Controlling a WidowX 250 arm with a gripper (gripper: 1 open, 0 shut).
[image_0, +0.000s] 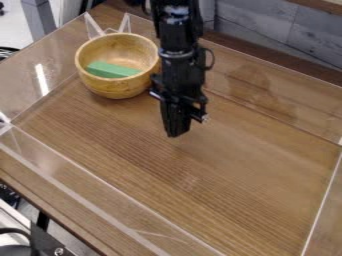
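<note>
My black gripper (177, 118) hangs over the middle of the wooden table, low and just right of a tan round bowl (118, 45). The gripper looks shut, with nothing visible between its fingers. In the bowl lies a green block (111, 70).
The table (187, 190) is clear in front and to the right. A grey wall (274, 30) runs along the back right, and the table's left edge borders clutter and cables.
</note>
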